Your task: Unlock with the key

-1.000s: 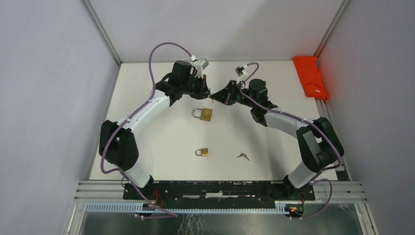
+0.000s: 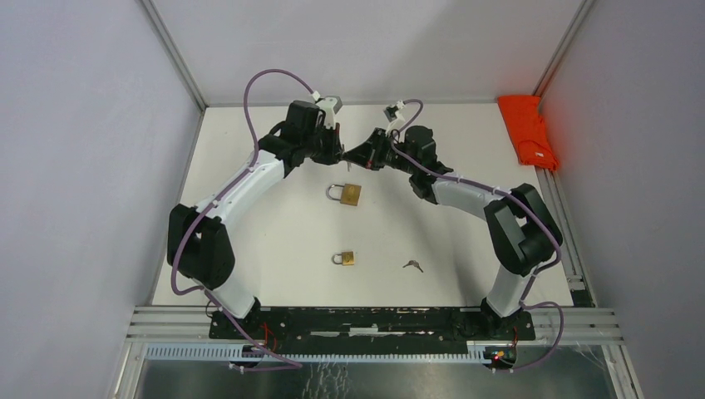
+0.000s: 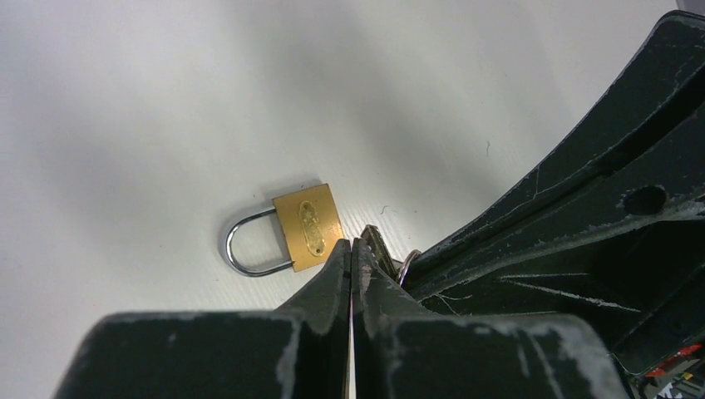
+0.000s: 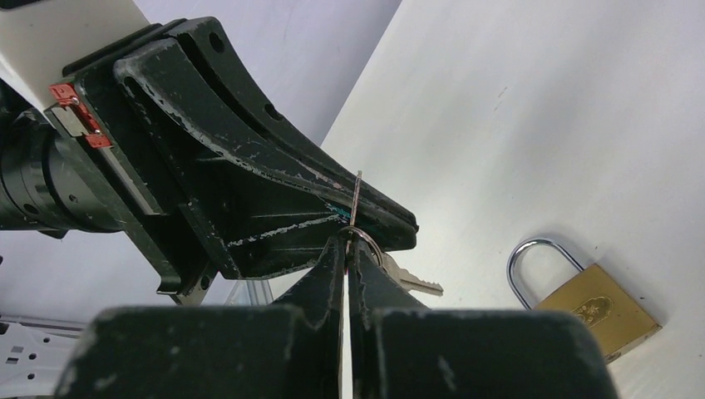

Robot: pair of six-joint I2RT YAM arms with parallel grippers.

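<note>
High over the table, my two grippers meet tip to tip in the top view. The right gripper is shut on a thin key [image 4: 356,199], seen edge-on beyond its fingertips. A ring [image 4: 364,238] at those tips carries a second, dangling key [image 4: 416,281]. My left gripper is shut, and nothing clearly shows between its fingers; a brassy key [image 3: 378,248] is just right of its tips. The larger brass padlock [image 2: 350,194] lies flat below, its shackle to the left. Neither gripper touches it.
A smaller brass padlock [image 2: 347,258] and a loose set of keys [image 2: 413,266] lie nearer the table's front edge. An orange-red cloth [image 2: 527,130] rests at the right back corner. Most of the white table [image 2: 266,249] is bare.
Both grippers have shifted left and slightly toward the back together, keeping their tips close. The dangling key has moved along with them. The padlocks and the loose keys on the table have stayed put.
</note>
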